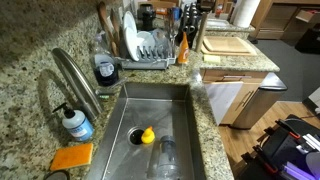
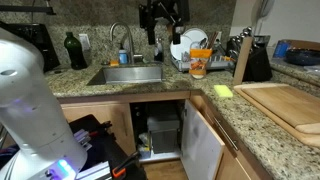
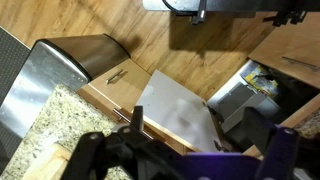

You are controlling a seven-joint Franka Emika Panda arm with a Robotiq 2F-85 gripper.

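Note:
My gripper hangs high in front of the counter, fingers pointing down, in exterior view 2. In the wrist view its two dark fingers stand wide apart at the lower edge, with nothing between them. Below them a pale cabinet door is swung out over the wooden floor. The same cabinet door stands ajar under the counter. Inside the cabinet sits a grey bin-like object. A yellow rubber duck and a clear container are in the sink.
A dish rack with plates stands behind the sink. An orange sponge and soap bottle lie at its left. Cutting boards, a knife block and a yellow sponge occupy the right counter.

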